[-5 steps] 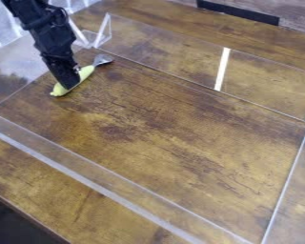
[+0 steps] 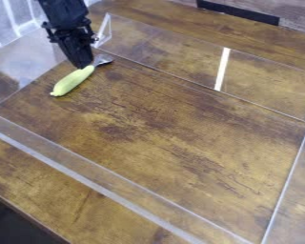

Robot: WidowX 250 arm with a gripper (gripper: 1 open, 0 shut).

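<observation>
A pale yellow-green elongated object (image 2: 71,81) lies on the wooden floor of the clear-walled enclosure, in the upper left. Beside its upper end is a small silvery utensil (image 2: 102,61), partly hidden. My black gripper (image 2: 84,61) hangs just above the upper end of the yellow object, apparently apart from it and shut, with nothing visible between its fingers.
Clear acrylic walls (image 2: 223,69) surround the wooden surface (image 2: 168,133). Most of the middle and right of the enclosure is bare. A dark bar (image 2: 238,13) lies beyond the back wall.
My gripper has risen off the yellow-green object, which stays lying in about the same place.
</observation>
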